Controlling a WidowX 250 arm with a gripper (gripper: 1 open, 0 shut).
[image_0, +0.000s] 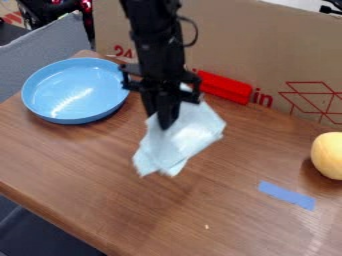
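My black gripper (171, 100) is shut on a pale blue-white cloth (179, 140), lifted and hanging below it over the middle of the table. A blue plate (75, 89) lies at the back left, left of the gripper.
A red object (222, 86) lies at the back by the cardboard wall. A round yellow object (327, 156) is at the right edge, with a blue tape strip (286, 195) in front of it. The front of the wooden table (134, 215) is clear.
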